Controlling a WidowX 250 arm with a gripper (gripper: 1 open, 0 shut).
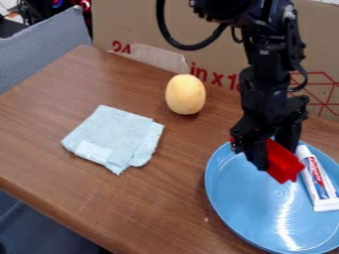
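Note:
My black gripper (265, 149) hangs over the back middle of a blue plate (259, 213), shut on a red object (281, 166) that sticks out below and in front of its fingers. A white toothpaste tube (318, 184) lies on the plate's right part, just beside the red object. Left of the plate, a folded light-blue cloth (113, 137) lies on the wooden table, and a yellow egg-shaped object (185, 94) stands behind it.
A large cardboard box (146, 30) lines the back of the table (93, 208). A grey padded surface (34, 55) lies beyond the left edge. The table is bare between the cloth and the plate.

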